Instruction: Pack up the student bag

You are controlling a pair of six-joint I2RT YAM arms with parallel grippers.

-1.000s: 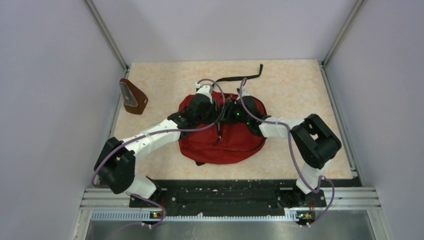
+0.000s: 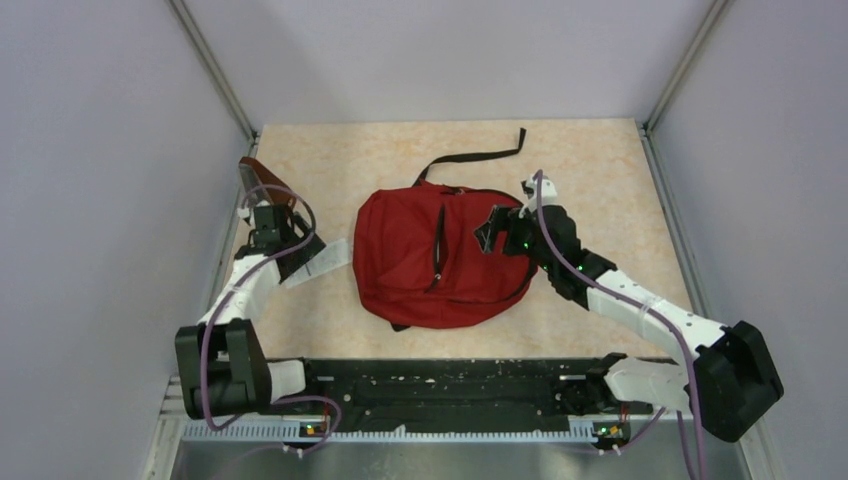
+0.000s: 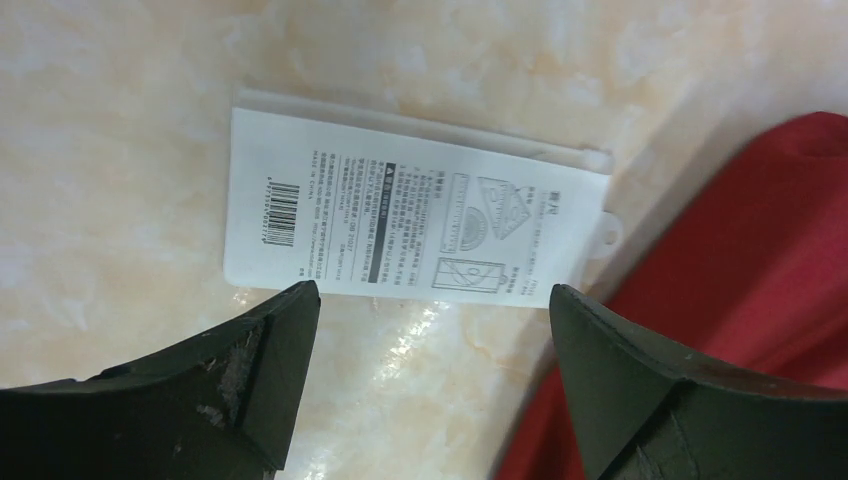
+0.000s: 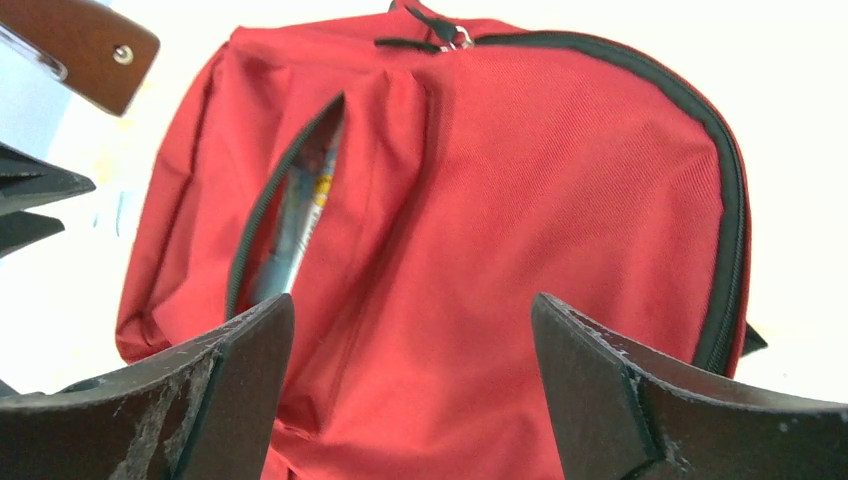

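Note:
The red bag lies flat mid-table. In the right wrist view its zip opening gapes, showing something with a white and yellow edge inside. A white packaged ruler set, printed with text and a barcode, lies left of the bag; the left wrist view shows it whole. My left gripper is open above the table by the set's near edge, empty. Over the bag's right half, my right gripper is open too, nothing between its fingers. A brown case at the far left is partly hidden by my left arm.
A black strap trails from the bag's top toward the back. The table is bare at the right and back. Grey walls close in both sides.
My left gripper has swung left, from over the bag's zip to the ruler set. The right gripper has drawn back rightward across the bag. The bag and brown case have stayed put.

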